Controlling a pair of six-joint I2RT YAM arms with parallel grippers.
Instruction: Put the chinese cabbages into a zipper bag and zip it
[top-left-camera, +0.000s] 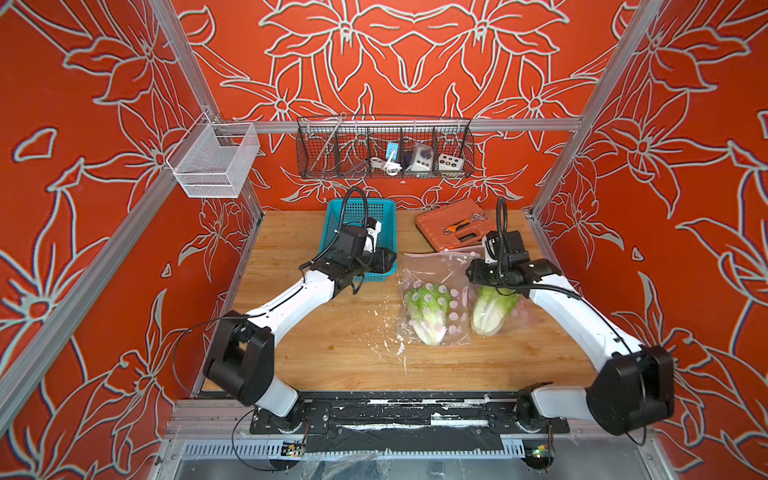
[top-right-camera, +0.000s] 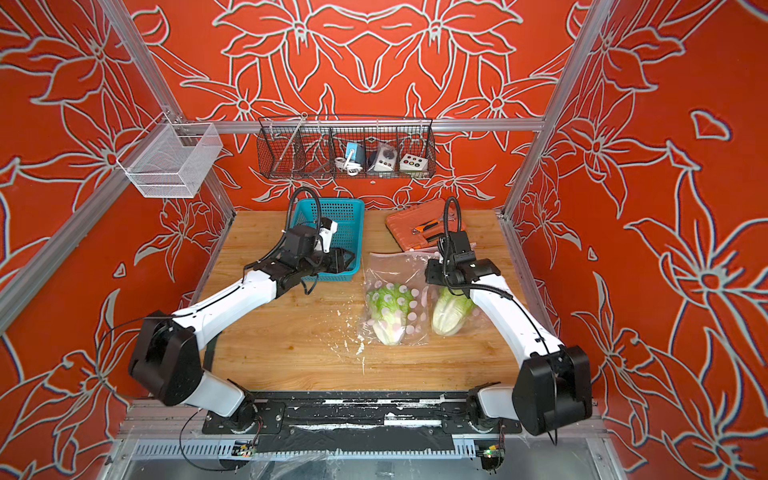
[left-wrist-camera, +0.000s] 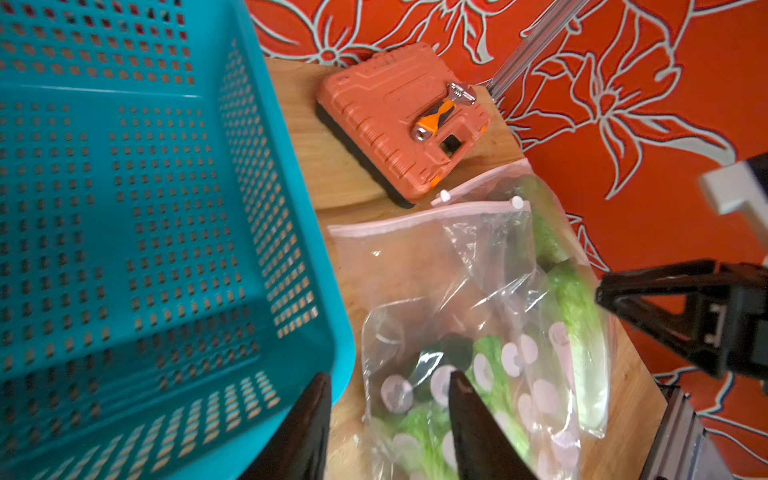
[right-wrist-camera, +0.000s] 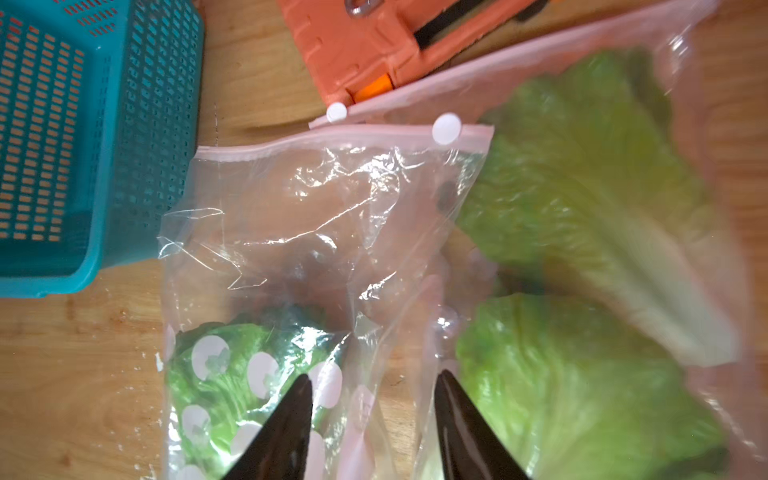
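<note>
Two clear zipper bags lie flat on the table. In the right wrist view, the left bag (right-wrist-camera: 280, 216) holds a leafy cabbage (right-wrist-camera: 248, 360) under its white-dotted film. Its pink zip strip has a white slider (right-wrist-camera: 446, 128) near the right end. The right bag (right-wrist-camera: 560, 80) lies partly beneath it, with two cabbages (right-wrist-camera: 584, 360) inside and a slider (right-wrist-camera: 336, 112) at its strip's left end. My right gripper is open above the bags, empty between its fingers. My left gripper, also open and empty, hovers near the basket's front right corner.
The empty teal basket (left-wrist-camera: 280, 152) stands left of the bags. An orange case (left-wrist-camera: 392, 112) with a tool on it sits behind them. White flecks (top-left-camera: 392, 336) mark the bare front left of the table. A wire rack (top-left-camera: 384, 164) hangs on the back wall.
</note>
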